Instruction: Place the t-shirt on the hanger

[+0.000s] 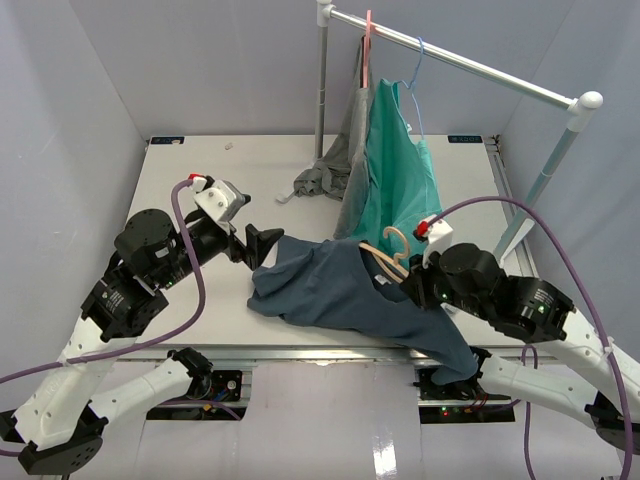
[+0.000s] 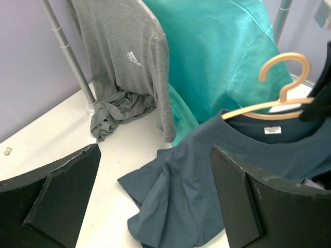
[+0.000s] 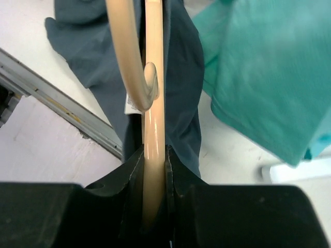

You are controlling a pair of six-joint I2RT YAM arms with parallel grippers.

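The dark blue-grey t-shirt (image 1: 335,290) drapes from the wooden hanger (image 1: 394,239), its left part spread on the white table. My right gripper (image 1: 418,283) is shut on the hanger, with shirt fabric around it; in the right wrist view the hanger bar (image 3: 154,124) runs between the fingers. The hanger (image 2: 284,66) has its hook upright in the left wrist view, its bar lying in the shirt's neck opening. My left gripper (image 1: 250,240) is open and empty at the left of the shirt, its fingers (image 2: 51,199) wide apart.
A white rack (image 1: 480,70) stands behind, holding a grey garment (image 1: 355,160) and a teal garment (image 1: 390,180) on hangers. Grey cloth (image 2: 114,111) lies at its base. The table's left part (image 1: 190,190) is clear.
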